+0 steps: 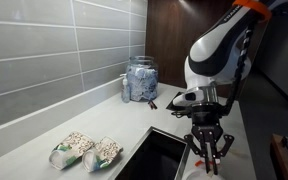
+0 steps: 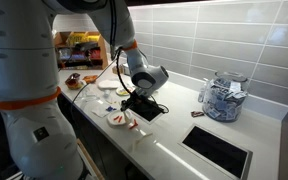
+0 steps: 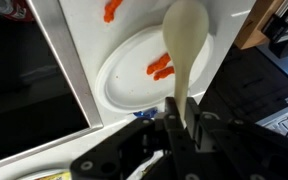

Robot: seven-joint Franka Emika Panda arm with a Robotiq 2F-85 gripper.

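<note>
A pale beige spoon [image 3: 187, 40] reaches out from my gripper, which is shut on its handle in the wrist view. Below the spoon lies a white oval plate [image 3: 119, 72] with red-orange pieces [image 3: 160, 67] on it. Another red-orange piece [image 3: 111, 10] rests outside the plate's rim. In exterior view 1 the gripper [image 1: 210, 160] points down over the plate [image 1: 197, 174], which the frame's bottom edge cuts off. Whether the spoon touches the plate or the pieces cannot be told.
A dark sink basin [image 1: 156, 158] lies beside the plate. Two patterned cups [image 1: 102, 153] lie on the counter to the left. At the back stand a large glass jar [image 1: 142, 78] and a small bottle [image 1: 125, 88]. Counter between sink and wall is mostly clear.
</note>
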